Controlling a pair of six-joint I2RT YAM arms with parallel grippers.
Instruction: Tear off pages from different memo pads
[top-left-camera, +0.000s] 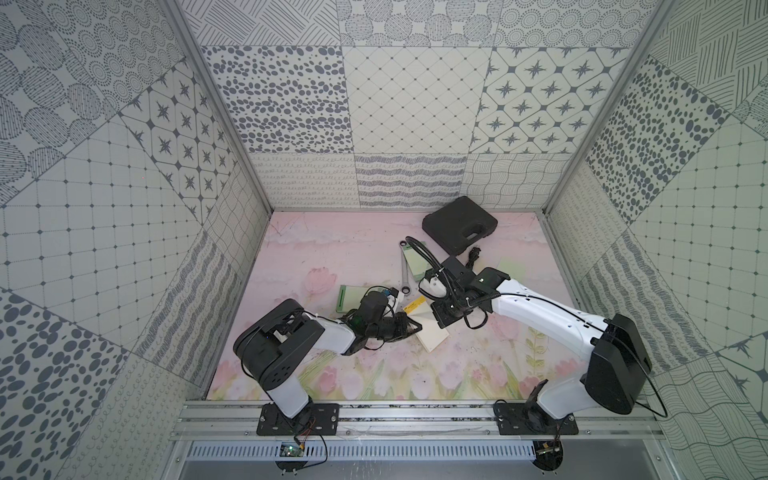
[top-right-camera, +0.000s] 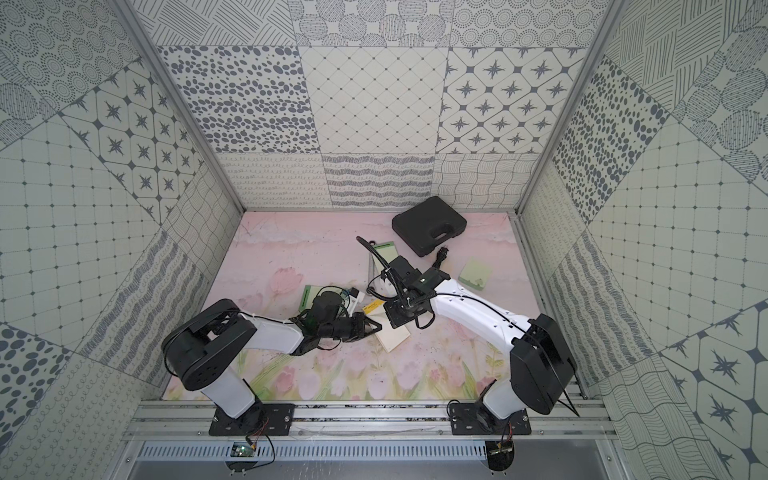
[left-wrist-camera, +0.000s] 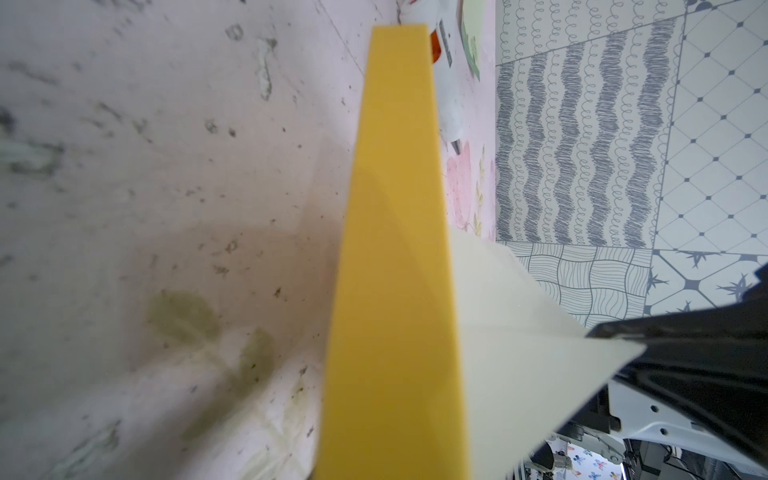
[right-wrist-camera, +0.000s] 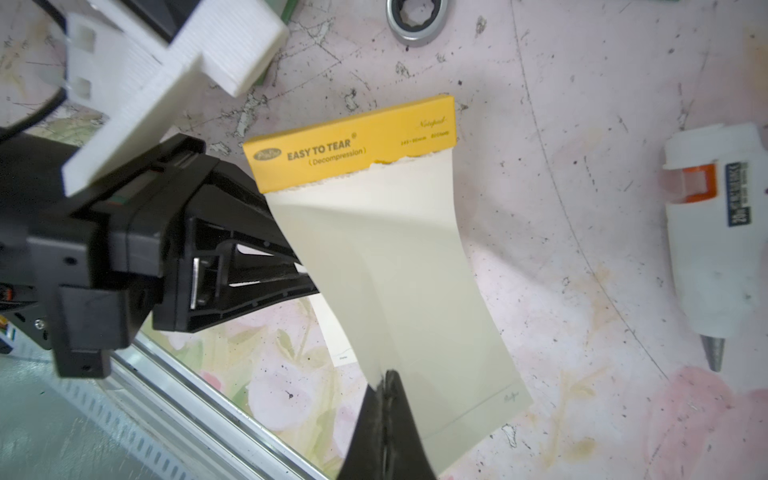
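Note:
A memo pad with a yellow header (right-wrist-camera: 352, 149) and cream pages (right-wrist-camera: 392, 256) is in the right wrist view, its torn paper edge showing under the header. My left gripper is shut at the pad's left side; its fingertips are hidden behind the page. In the left wrist view the yellow strip (left-wrist-camera: 392, 264) fills the middle. My right gripper is shut on the page's edge, and in the left wrist view that page (left-wrist-camera: 520, 360) is drawn to a point at its fingertips. Two green-topped pads (top-right-camera: 385, 253) (top-left-camera: 352, 299) lie on the table.
A black case (top-left-camera: 460, 225) stands at the back. A wrench (top-left-camera: 405, 276) lies by the back green pad. The white glue gun (right-wrist-camera: 712, 232) lies to the right, and a thick light-green pad (top-right-camera: 475, 273) farther right. The table's left rear is clear.

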